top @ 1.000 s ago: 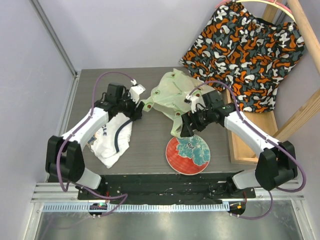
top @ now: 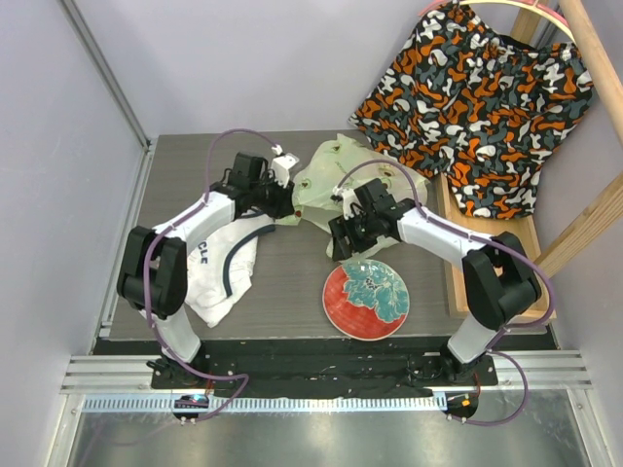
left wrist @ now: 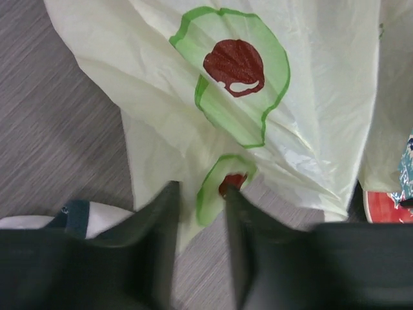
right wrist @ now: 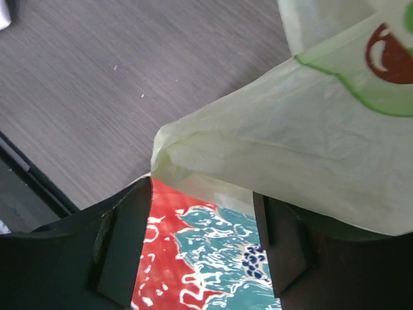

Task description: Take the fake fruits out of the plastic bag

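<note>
The pale, translucent plastic bag (top: 336, 167), printed with green and dark-red fruit shapes, lies crumpled at the back middle of the table. No loose fruit shows; whatever is inside it is hidden. At the bag's left corner, my left gripper (top: 286, 212) is partly open; in the left wrist view a bag flap (left wrist: 164, 171) reaches down to the gap between its blurred fingers. My right gripper (top: 337, 243) is open over the bag's front corner. That corner (right wrist: 177, 158) appears between its fingers in the right wrist view, not pinched.
Just in front of the right gripper lies a round red plate (top: 336, 309) with a teal leaf pattern. A white cloth (top: 216, 268) with dark trim is at left. A wooden rack (top: 526, 248) with a camouflage garment (top: 477, 107) stands at right. Table between cloth and plate is bare.
My left gripper has moved right, from beside the bag to its left corner. The right gripper has shifted left and a little back along the bag's front. The bag looks nearly unmoved.
</note>
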